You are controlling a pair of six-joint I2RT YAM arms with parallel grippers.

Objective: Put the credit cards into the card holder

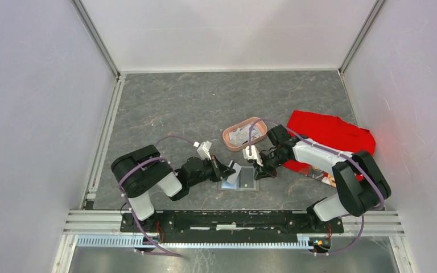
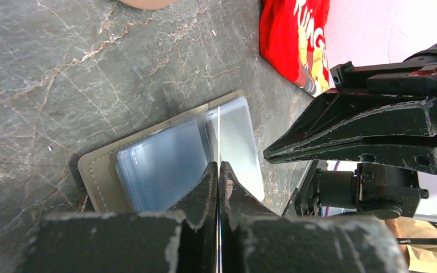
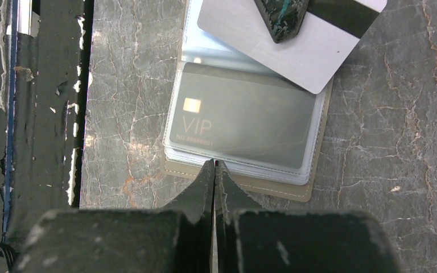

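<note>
The card holder (image 1: 247, 188) lies open on the table, its right clear pocket holding a grey VIP card (image 3: 242, 114). My left gripper is shut on a white card (image 3: 284, 54) with a dark stripe. That card is tilted above the holder's left half; in the right wrist view it overlaps the pale blue pocket (image 3: 205, 48) and the VIP card's upper edge. In the left wrist view it shows edge-on as a thin line. My right gripper is shut, its tips at the holder's right border, with no card visible between them.
Behind the holder stands an oval pinkish tray (image 1: 226, 136) with several cards in it. A red cloth or bag (image 1: 330, 133) lies at the right, behind the right arm. The table's back and left are clear.
</note>
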